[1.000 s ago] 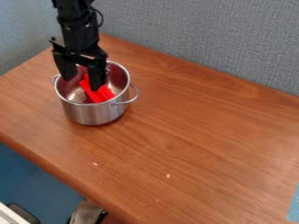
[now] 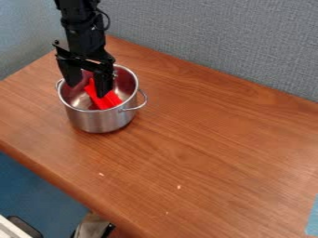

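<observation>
A steel pot (image 2: 99,118) with loop handles stands on the wooden table toward the left. Inside it lies a bright red object (image 2: 104,99), along with a duller pinkish shape at the left that is partly hidden. My black gripper (image 2: 86,74) hangs over the pot from above, its fingers open and reaching down to about the rim, above the red object. Whether they touch anything in the pot is unclear.
The wooden table (image 2: 224,149) is clear to the right of the pot and in front of it. A grey wall runs behind it. Blue floor shows past the near left edge.
</observation>
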